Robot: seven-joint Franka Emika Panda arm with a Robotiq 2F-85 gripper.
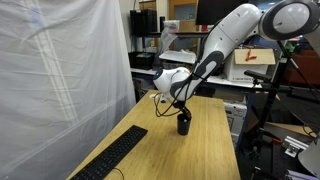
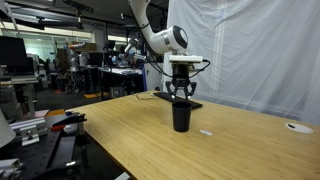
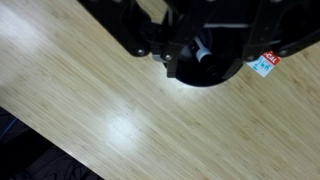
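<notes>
A black cup (image 1: pixel 184 126) stands upright on the wooden table; exterior view 2 also shows the cup (image 2: pixel 181 118), with my gripper (image 2: pixel 183 93) pointing down just above its mouth. From above, in the wrist view, the cup (image 3: pixel 208 78) lies beneath my gripper, whose dark fingers (image 3: pixel 170 64) stand apart. A pale, slim object (image 3: pixel 202 50) shows inside the cup, between the fingers. Shadow hides most of the cup's inside, and I cannot tell whether the fingers touch the slim object.
A black keyboard (image 1: pixel 112 152) lies along the table's left side in exterior view 1. A small red and white label (image 3: pixel 264 64) lies flat beside the cup. Bare wood (image 2: pixel 240 150) surrounds the cup on most sides. Behind the arm are shelves and boxes.
</notes>
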